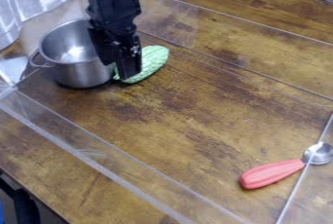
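Observation:
My black gripper (120,60) is low beside a steel pot (73,55) at the upper left, over its right side. A green textured object (148,64), like a cabbage or corn, lies just right of the pot, partly behind the gripper. I cannot tell whether the fingers are open or shut, or whether they touch the green object. A pink-handled spoon (274,172) lies at the lower right.
The wooden table (196,121) is mostly clear in the middle and right. Clear plastic edging runs along its sides. A small white object (14,68) sits at the far left edge beside the pot.

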